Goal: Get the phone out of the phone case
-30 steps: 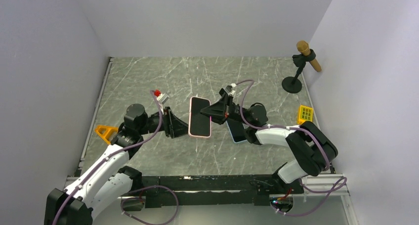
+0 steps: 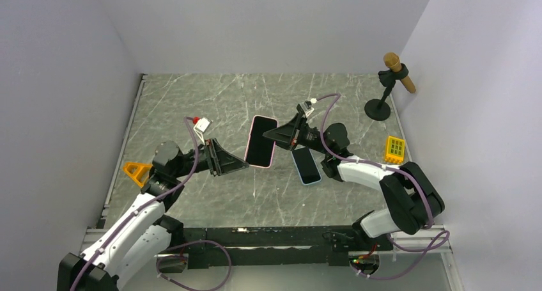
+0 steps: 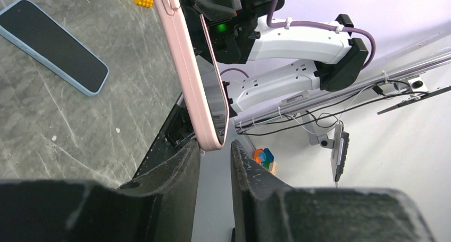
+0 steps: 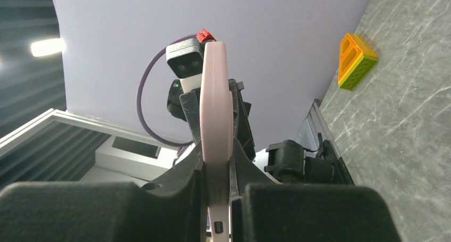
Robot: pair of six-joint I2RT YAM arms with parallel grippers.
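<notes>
The phone in a pink case [image 2: 259, 144] is held upright-tilted above the table by my right gripper [image 2: 276, 135], which is shut on it; in the right wrist view the pink side [image 4: 215, 109] stands between the fingers. My left gripper [image 2: 241, 164] is at the lower left corner of that phone, part open. In the left wrist view the pink case's end [image 3: 207, 138] is just beyond the fingertips, and whether they touch it cannot be told. A second phone [image 2: 307, 166] with a light blue edge lies on the table under the right arm.
A microphone on a stand [image 2: 378, 109] is at the back right, a yellow block [image 2: 395, 149] at the right edge, and an orange piece [image 2: 136, 171] at the left edge. The back middle of the marble table [image 2: 204, 96] is clear.
The pink-cased phone and right gripper have moved slightly up and right in the top view.
</notes>
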